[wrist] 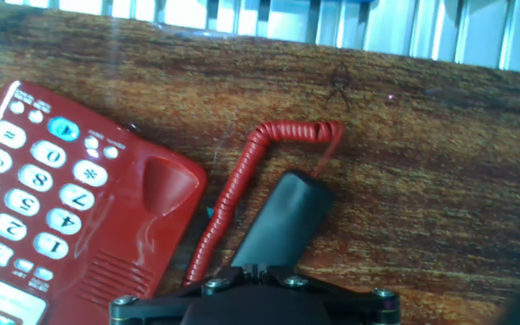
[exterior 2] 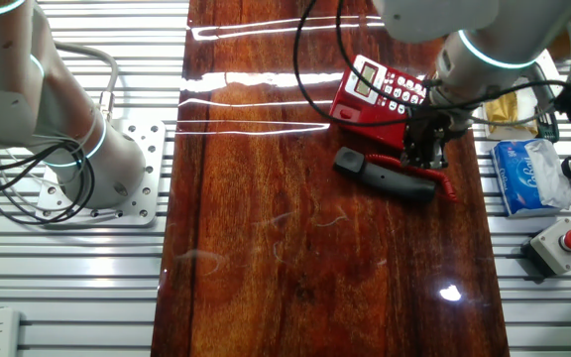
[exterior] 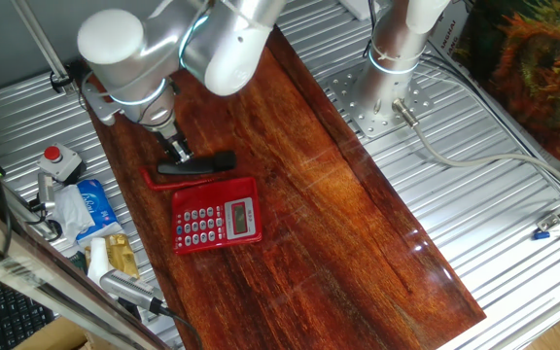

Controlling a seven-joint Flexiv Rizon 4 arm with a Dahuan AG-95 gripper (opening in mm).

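Observation:
A red desk telephone (exterior: 202, 229) with pale keys and a small display sits on the wooden board. Off its base, the black handset (exterior: 210, 163) lies on the wood alongside, as also seen for the handset (exterior 2: 385, 178) in exterior view 2. The coiled red cord (wrist: 235, 185) runs between phone and handset in the wrist view. My gripper is over the handset (wrist: 289, 215), its fingertips together with nothing visible between them. In exterior view 1 the gripper (exterior: 183, 156) overlaps the handset just left of its middle.
Off the board's edge, on the slatted metal table, are a red-button box (exterior: 60, 161), a blue-and-white tissue pack (exterior: 95, 207) and a gold packet (exterior: 122, 255). My arm's base (exterior: 381, 99) is on the opposite side of the board. The wooden board (exterior: 348, 233) beyond the phone is clear.

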